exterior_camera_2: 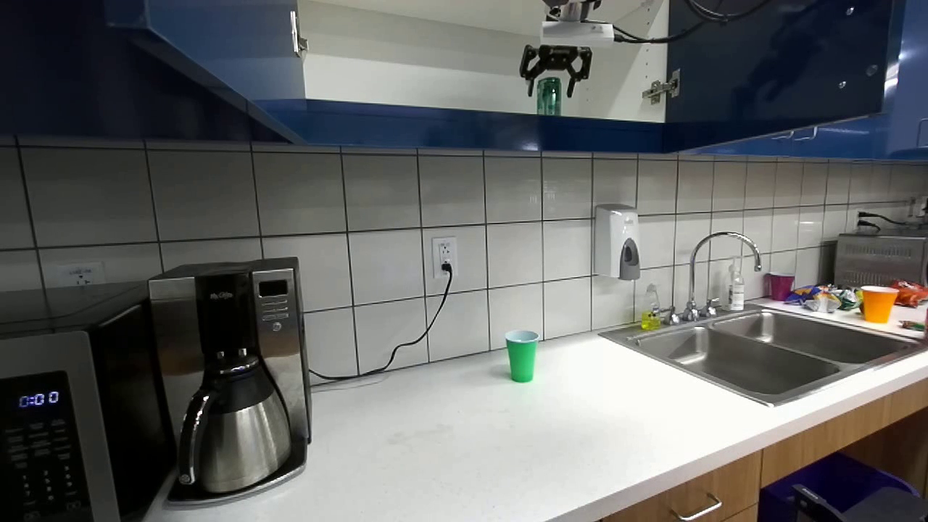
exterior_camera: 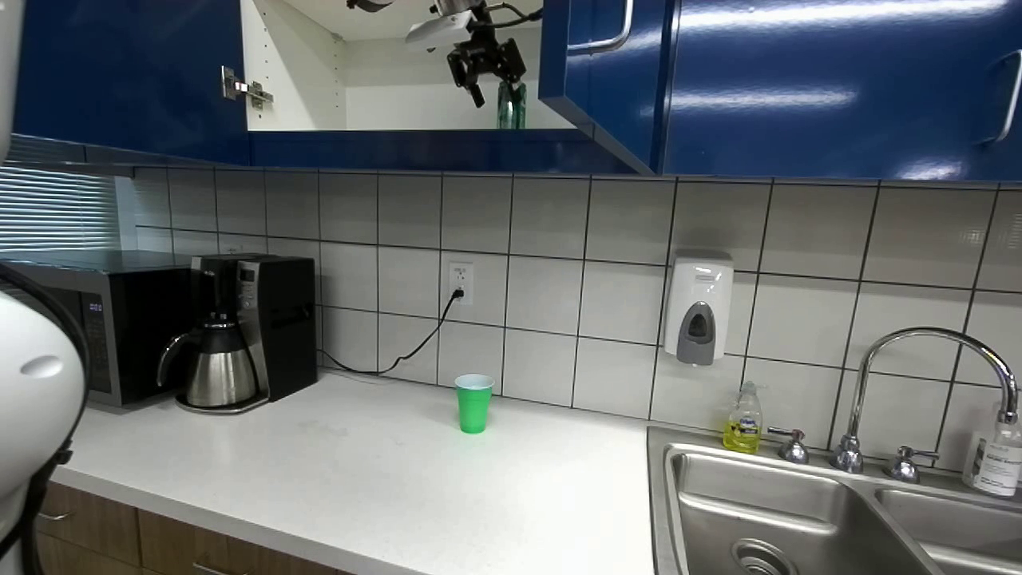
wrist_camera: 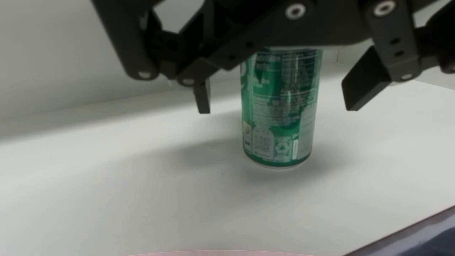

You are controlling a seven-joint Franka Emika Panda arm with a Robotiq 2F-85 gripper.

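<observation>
A green can (wrist_camera: pixel 279 106) stands upright on the white cabinet shelf (wrist_camera: pixel 170 200); its top is hidden behind my gripper in the wrist view. My gripper is open, its two fingertips apart on either side of the can, with a visible gap at each side. In exterior view 2 the gripper (exterior_camera_2: pixel 549 87) hangs over the can (exterior_camera_2: pixel 549 97), inside the open cabinet. Exterior view 1 shows the can (exterior_camera: pixel 512 107) partly covered by the gripper (exterior_camera: pixel 498 94). A green cup (exterior_camera: pixel 473 403) sits upright on the counter below.
Blue cabinet doors (exterior_camera: pixel 604 77) swing out on both sides of the opening. The counter (exterior_camera: pixel 383 469) is mostly clear. A coffee maker (exterior_camera_2: pixel 239 383) and microwave (exterior_camera_2: pixel 74 417) stand left, the sink (exterior_camera_2: pixel 748 348) right, a soap dispenser (exterior_camera: pixel 699 308) on the wall.
</observation>
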